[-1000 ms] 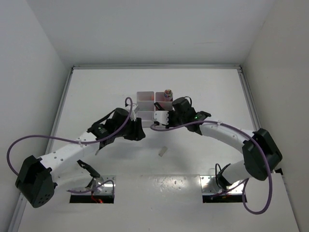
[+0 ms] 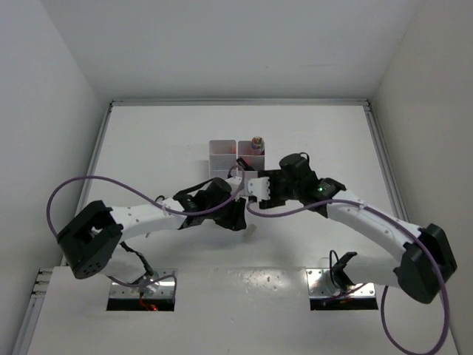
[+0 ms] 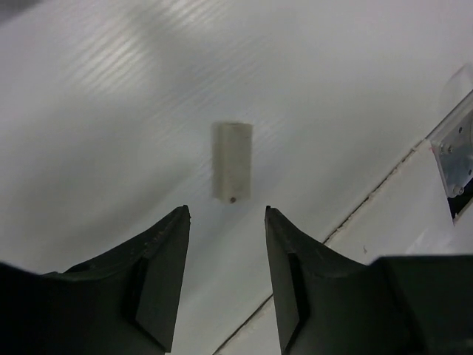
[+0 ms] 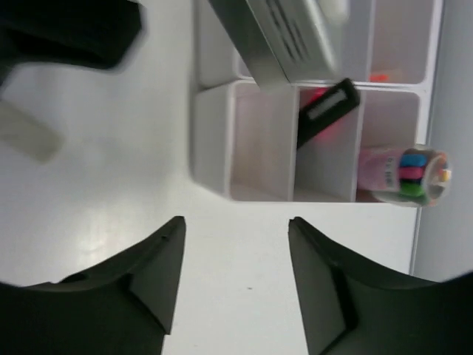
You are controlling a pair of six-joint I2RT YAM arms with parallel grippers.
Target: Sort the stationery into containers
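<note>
A small beige block lies on the white table, below my open left gripper; it also shows at the left of the right wrist view [image 4: 26, 132]. My right gripper is open and empty, beside the white compartment organizer [image 4: 214, 140]. In the organizer lie a black item [image 4: 321, 115] with something pink beneath it, a tube of coloured items [image 4: 399, 174] and something orange [image 4: 380, 78].
The two arms are close together at the middle of the top view, in front of the organizer. Bare table [image 2: 148, 148] lies to either side. Metal mounting plates [image 2: 340, 296] sit at the near edge.
My left gripper has moved right and toward the front, over the beige block. My right gripper has shifted right, away from the organizer's middle.
</note>
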